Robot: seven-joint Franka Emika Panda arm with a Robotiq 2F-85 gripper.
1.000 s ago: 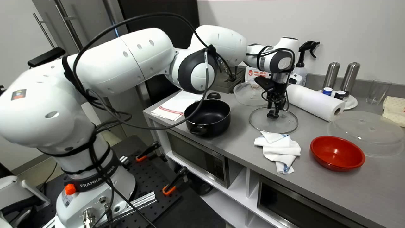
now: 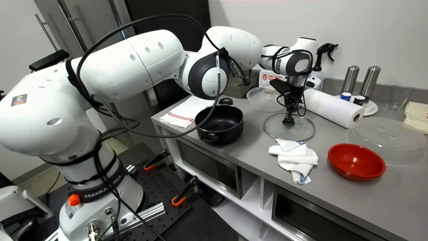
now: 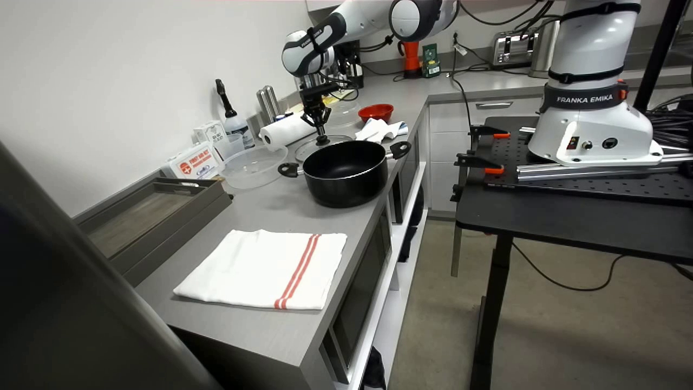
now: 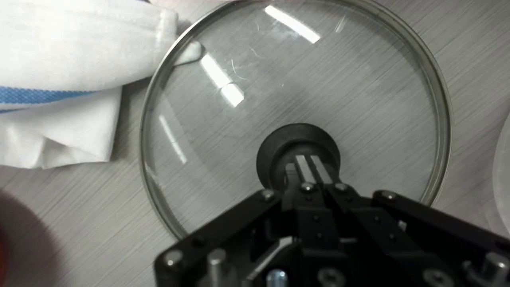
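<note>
A glass lid [image 4: 382,86] with a metal rim and a black knob [image 4: 299,136] lies flat on the counter. My gripper is shut, its fingers pressed together with nothing showing between them. Its fingertips stand right over the knob; whether they touch it cannot be told. In the first exterior view the gripper [image 2: 289,114] points straight down at the lid [image 2: 273,130]. An uncovered black pot [image 2: 221,122] stands left of the lid, near the counter's front edge.
A crumpled white towel [image 2: 295,158] lies close to the lid, one corner at its rim. The red bowl [image 2: 356,160] is farther right. Behind the lid are a clear container [image 2: 262,100] and a paper roll [image 2: 333,108]. A folded towel [image 3: 260,270] lies beyond the pot.
The fingers have gone from open around the knob to shut, and the gripper sits slightly higher. Lid, pot and towels have not moved.
</note>
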